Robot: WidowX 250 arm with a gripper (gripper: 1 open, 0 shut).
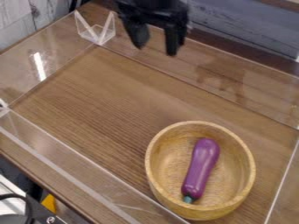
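A wooden bowl (170, 171) at the lower right holds a purple eggplant-like object (201, 169) with a small teal tip at its lower end. My gripper (156, 35) is at the top middle, motion-blurred, its two dark fingers spread open above the bare wooden floor, well away from the bowl. Nothing shows between the fingers.
A clear plastic or wire item (96, 26) stands at the upper left. Black cables (17, 210) lie in the lower left corner. The middle and left of the wooden surface (87, 114) are clear.
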